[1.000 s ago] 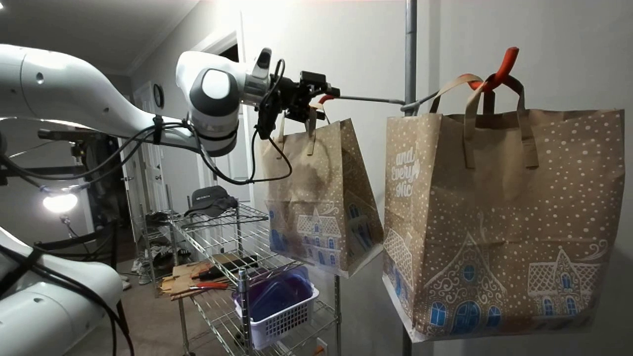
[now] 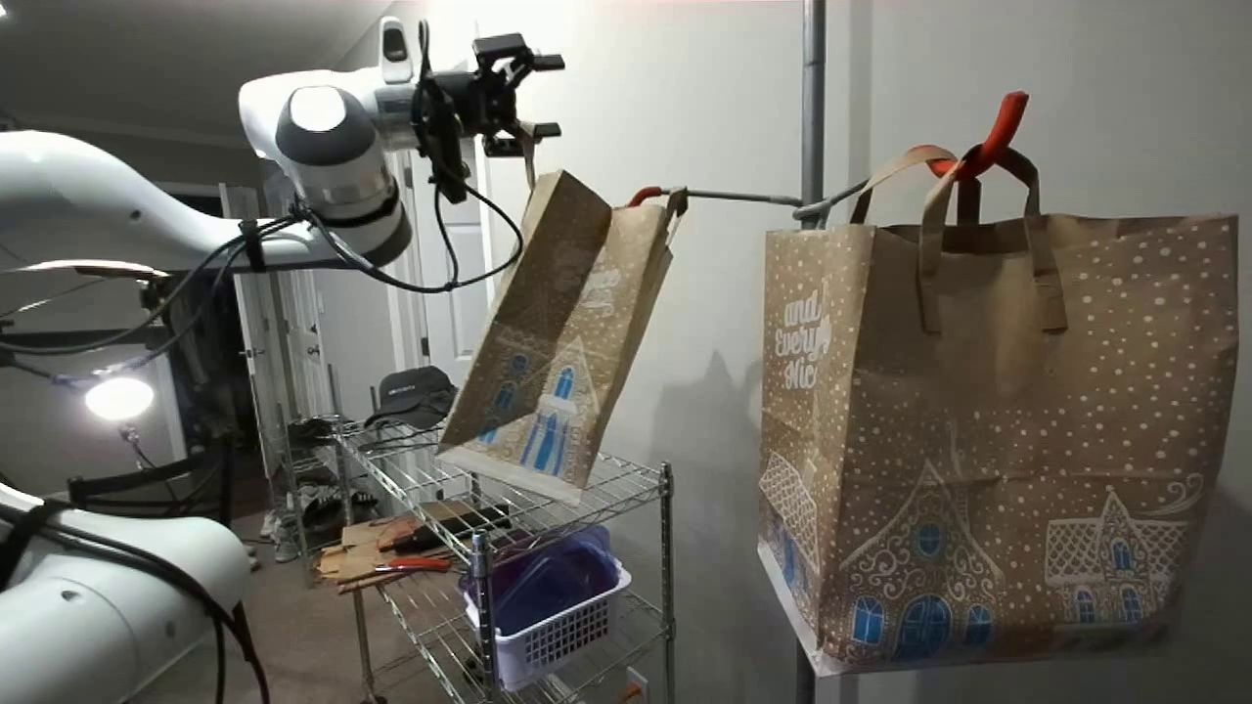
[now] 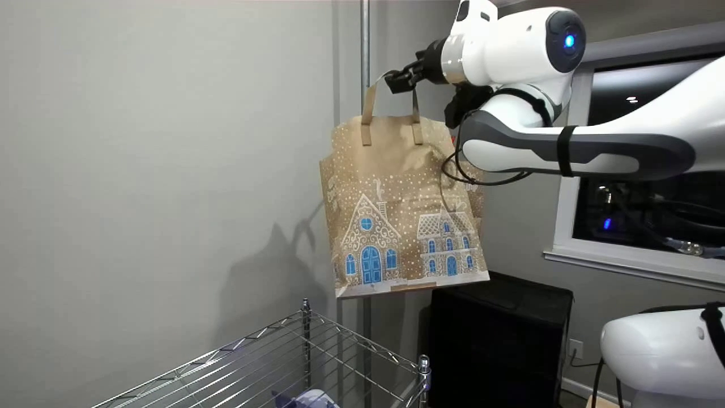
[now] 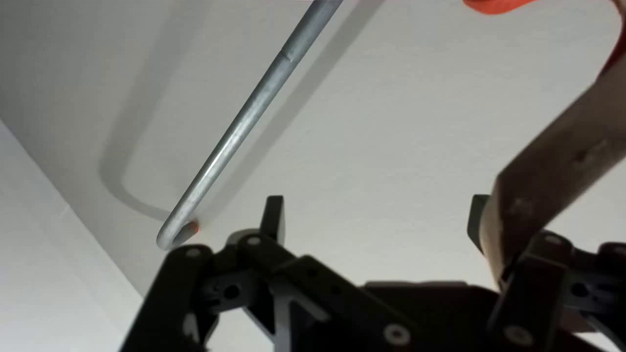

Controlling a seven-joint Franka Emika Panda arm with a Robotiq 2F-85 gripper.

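A brown paper bag (image 2: 563, 340) with white dots and blue-windowed houses hangs tilted in exterior view 1. One of its handles is at the red-tipped metal hook (image 2: 728, 196); the other reaches up to my gripper (image 2: 543, 96). The gripper is open, its two fingers far apart. In the wrist view a handle strap (image 4: 554, 146) bends around the right-hand finger, while the space between the fingers is empty. Exterior view 2 shows the bag (image 3: 401, 197) from its broad face, its handle rising to the gripper (image 3: 401, 80).
A second, larger paper bag (image 2: 1021, 434) hangs by its handles from another red hook (image 2: 1004, 129), right of the vertical pole (image 2: 813, 106). Below is a wire shelf (image 2: 622, 481) with a dark cap (image 2: 413, 397) and a white basket (image 2: 558, 634).
My arm has moved left and up, away from the hook. The smaller bag has turned and swung into a tilt, its left side lifted with the gripper. The larger bag stays put.
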